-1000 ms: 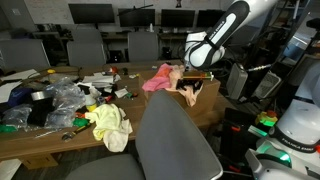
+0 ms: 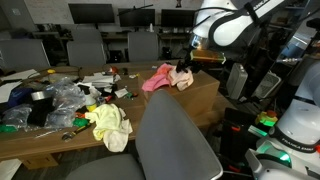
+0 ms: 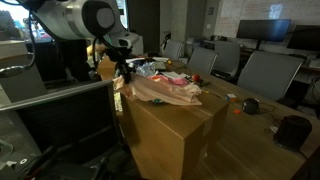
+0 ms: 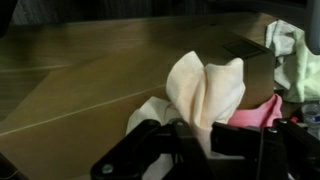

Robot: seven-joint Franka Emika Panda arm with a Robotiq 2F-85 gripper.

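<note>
A peach cloth (image 4: 203,90) rises in a bunched fold between the fingers of my gripper in the wrist view. The fingers are closed, and the gripper appears shut on the cloth, though the pinch itself is partly hidden. Exterior view 2 has the peach cloth (image 3: 165,91) draped over the top of a brown cardboard box (image 3: 165,125), the gripper (image 3: 122,70) at its left end. From exterior view 1, the gripper (image 2: 188,67) stands at the upper edge of the pale cloth (image 2: 181,78). A pink cloth (image 2: 158,77) lies just left of it.
A yellow-white cloth (image 2: 111,127) lies on the wooden table left of the box. Several dark garments and small items clutter the table further left. A grey chair (image 2: 172,140) stands in the foreground of exterior view 1.
The arm has risen and come closer to exterior view 1's camera. The pale cloth flap that hung down the box's front is now up near the top.
</note>
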